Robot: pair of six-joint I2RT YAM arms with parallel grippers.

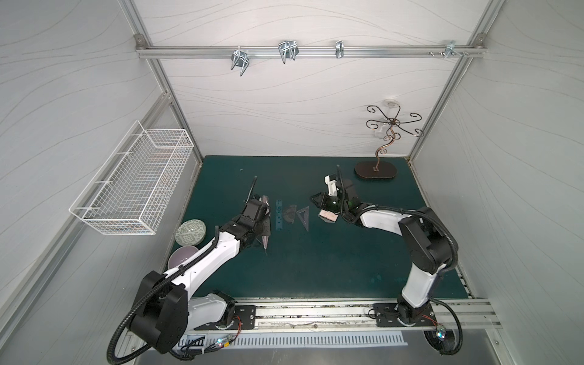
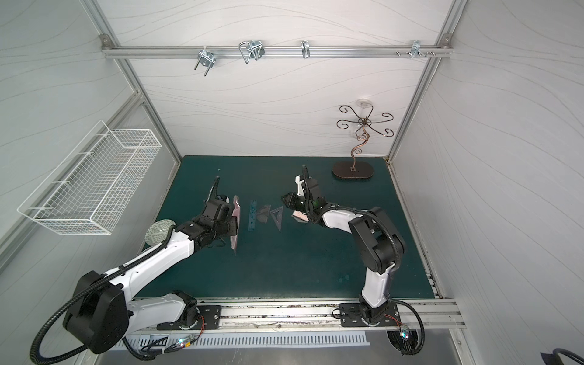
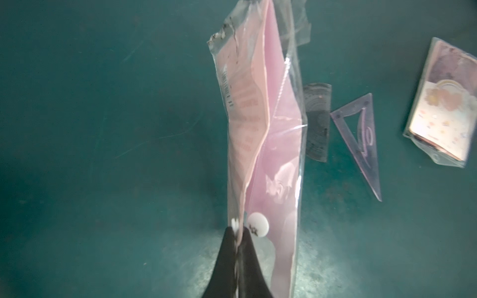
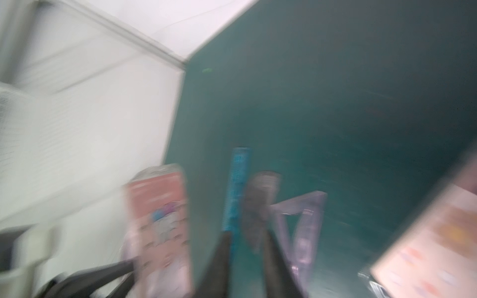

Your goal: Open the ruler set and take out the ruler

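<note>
My left gripper is shut on the near edge of the pink plastic pouch (image 3: pixel 273 149), which stands on edge with its mouth spread beyond the fingertips. To the pouch's right, the blue ruler (image 1: pixel 278 214), a dark clear protractor (image 3: pixel 318 121) and a clear set square (image 3: pixel 360 144) lie side by side on the green table. In the left wrist view the pouch hides the ruler. My right gripper is above and right of the set square, its blurred fingers apart with nothing seen between them.
A small patterned packet (image 3: pixel 444 101) lies below my right arm. At the left edge are a pale round lid (image 1: pixel 190 232) and a lilac bowl (image 1: pixel 182 256). A dark metal stand (image 1: pixel 375 169) occupies the back right. The front middle of the table is clear.
</note>
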